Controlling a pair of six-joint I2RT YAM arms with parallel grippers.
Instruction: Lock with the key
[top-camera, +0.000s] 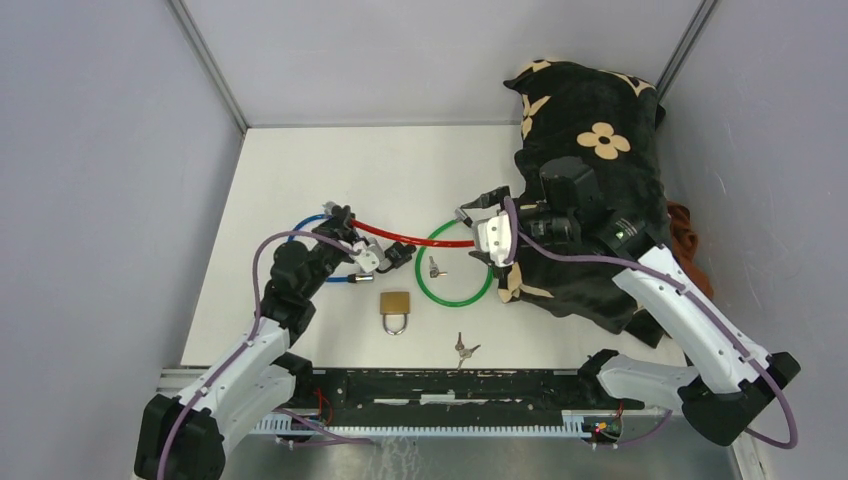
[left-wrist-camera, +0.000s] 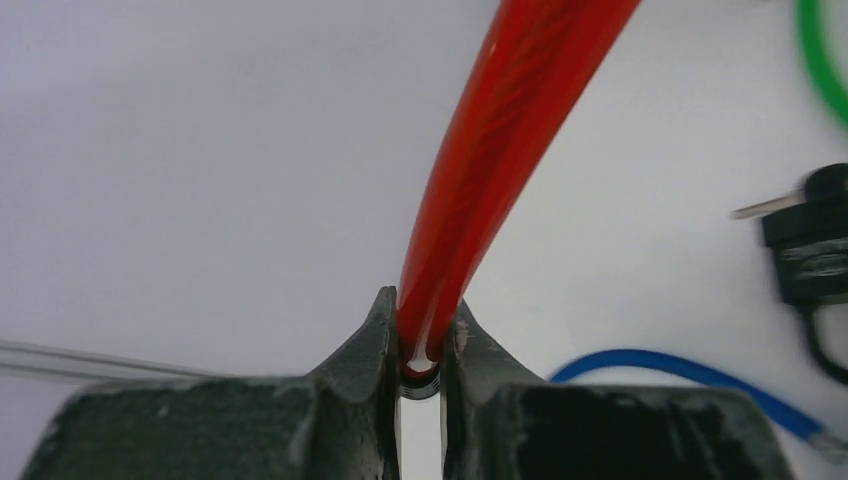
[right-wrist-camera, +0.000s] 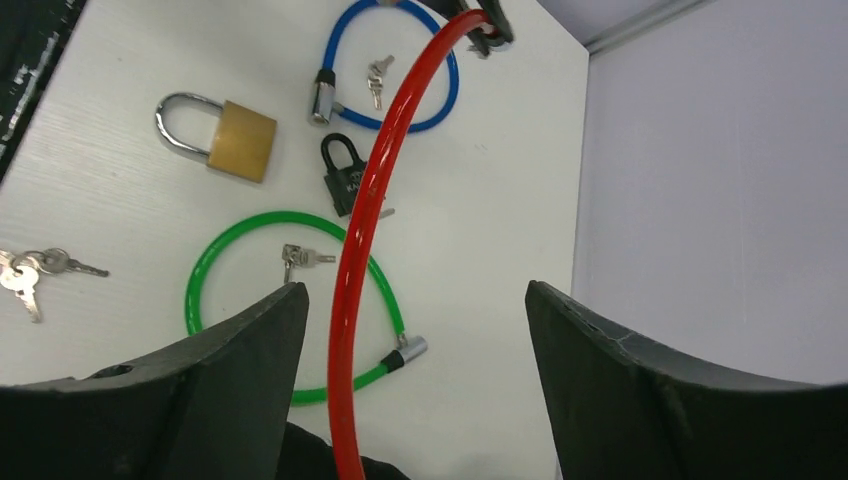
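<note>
A red cable lock (top-camera: 405, 236) stretches between the arms above the table. My left gripper is shut on one end of it, where the red tube meets a metal collar. My right gripper stands open, the red tube passing between its spread fingers. Loose keys lie on the table (top-camera: 280, 170): a bunch at the front (top-camera: 462, 350), a pair inside the green cable lock (top-camera: 488, 280), and more inside the blue cable lock (right-wrist-camera: 451, 85) in the right wrist view. A brass padlock (top-camera: 395, 303) and a black padlock (top-camera: 398, 255) lie near the middle.
A dark patterned cushion (top-camera: 600, 90) fills the right side of the table. Grey walls border the back and sides. The back left of the table is clear; a black rail (top-camera: 360, 390) runs along the front edge.
</note>
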